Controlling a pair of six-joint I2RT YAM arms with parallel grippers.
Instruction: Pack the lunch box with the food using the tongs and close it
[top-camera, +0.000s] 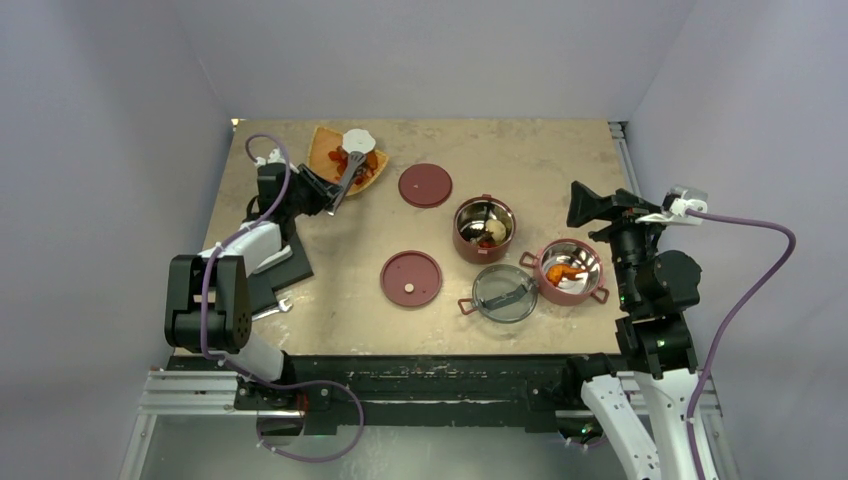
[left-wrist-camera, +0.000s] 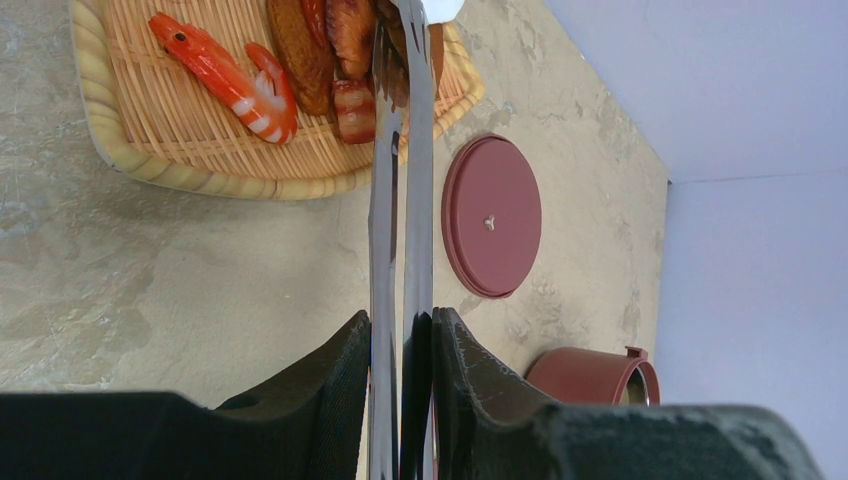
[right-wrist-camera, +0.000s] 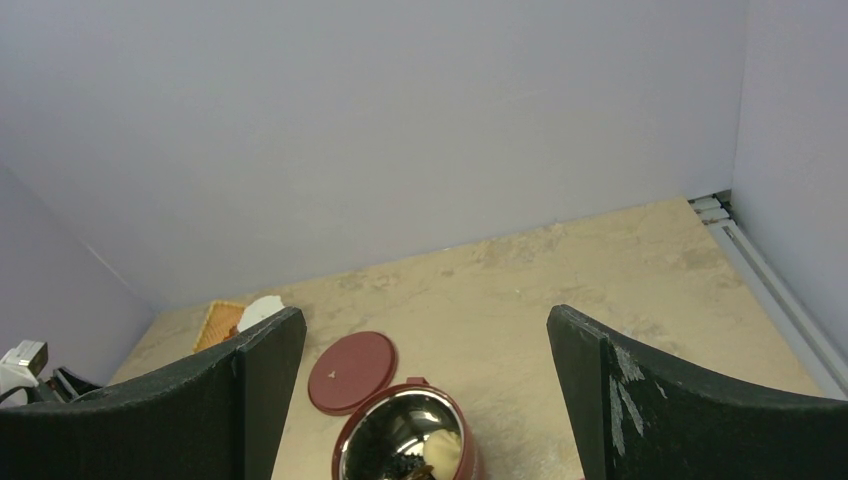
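Observation:
My left gripper (top-camera: 328, 200) holds steel tongs (left-wrist-camera: 418, 200) between its fingers, their tips among food in a wicker basket (left-wrist-camera: 100, 100) at the back left, where shrimp (left-wrist-camera: 225, 80), sausage and meat pieces lie. A white dish (top-camera: 358, 138) sits at the basket's back edge. A maroon pot (top-camera: 468, 240) with food inside stands centre right, a pink pot (top-camera: 585, 285) with an orange item to its right. My right gripper (top-camera: 595, 205) is raised over the right side, open and empty.
Two maroon lids (top-camera: 425, 185) lie on the table, the nearer lid (top-camera: 400, 270) at centre front. A glass lid (top-camera: 495, 295) lies before the maroon pot. Dark boards (top-camera: 290, 265) and a wrench are at the left. The back right is clear.

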